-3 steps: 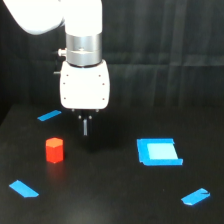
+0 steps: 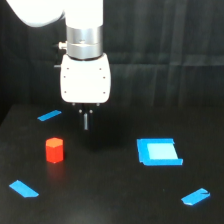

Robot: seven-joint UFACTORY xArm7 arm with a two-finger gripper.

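Observation:
A red block [image 2: 55, 150] stands on the dark table at the left. Above the table, a short way to the block's right in the picture, hangs my white gripper [image 2: 86, 127], pointing down. Its dark fingers blend into the background, so their spacing is unclear. No object shows at the fingertips. Toward the right lies a pale square [image 2: 161, 151] framed with blue tape [image 2: 144, 152], with nothing standing on it.
Blue tape strips mark the table at the left back [image 2: 49, 115], left front [image 2: 24, 189] and right front [image 2: 195, 197]. Between the red block and the framed square the tabletop is clear. A dark curtain [image 2: 160, 50] hangs behind.
My gripper sits slightly higher in the picture and a touch further right than a second ago. The red block and the taped square have stayed where they were.

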